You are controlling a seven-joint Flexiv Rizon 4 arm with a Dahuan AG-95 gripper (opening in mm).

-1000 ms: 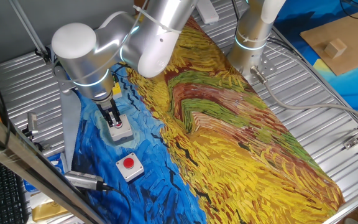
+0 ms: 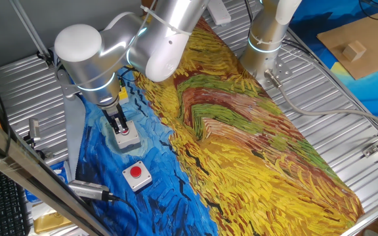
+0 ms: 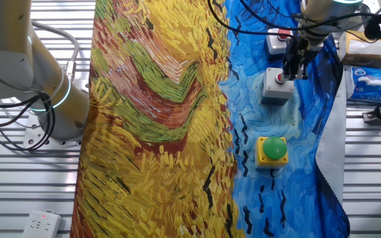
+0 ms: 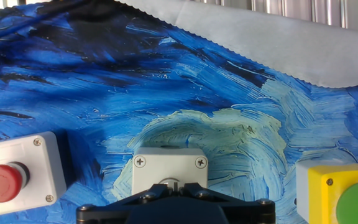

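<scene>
My gripper [image 2: 121, 128] points down at the middle light-grey box [image 2: 128, 139], its fingertips at the small red button [image 3: 281, 78] on top. The wrist view shows the dark fingers [image 4: 145, 198] drawn together over the near part of that box, so the gripper looks shut. They hide most of the button there, and whether it is pressed cannot be told. A second box with a larger red button [image 4: 2, 182] stands to the left in the wrist view. On the right there is a yellow box [image 4: 321, 186] with a green button [image 4: 357, 204].
The boxes stand on a painted blue-and-yellow cloth [image 2: 241, 164], largely clear on its yellow side. My own arm's base [image 2: 261, 52] rises beyond it. Near the cloth's blue edge lie a cabled grey device [image 2: 89, 191] and a keyboard [image 2: 4, 196].
</scene>
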